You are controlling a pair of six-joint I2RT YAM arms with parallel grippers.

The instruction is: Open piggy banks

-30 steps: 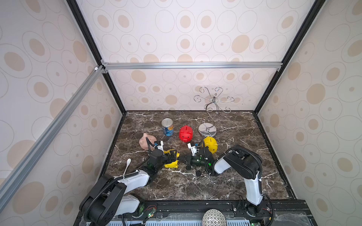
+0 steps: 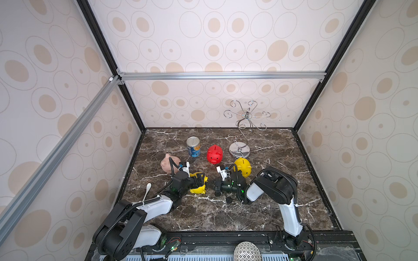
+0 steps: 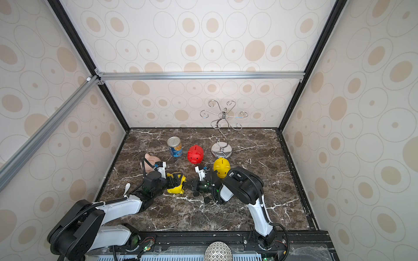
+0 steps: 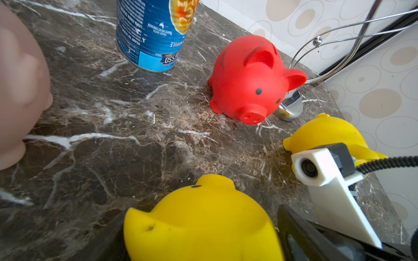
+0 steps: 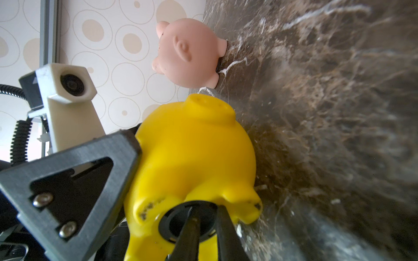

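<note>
A yellow piggy bank [image 2: 198, 188] lies tipped on its side between my grippers, its underside facing right with a black round plug [image 5: 167, 224] in it. My left gripper [image 2: 199, 180] is open around it, a finger at each side in the left wrist view. My right gripper has its narrow fingertips at the plug, part open. A second yellow piggy bank [image 2: 243, 165] stands behind my right gripper, a red one [image 2: 214, 154] at the back middle, a pink one [image 5: 187, 52] at the left.
A can [image 2: 193, 147] and a chrome stand [image 2: 239, 150] are at the back. A white spoon [image 2: 148, 188] lies at the left. The counter's front and far right are mostly clear.
My right arm has shifted slightly leftward since about a second ago. The left arm and the piggy banks look nearly unchanged.
</note>
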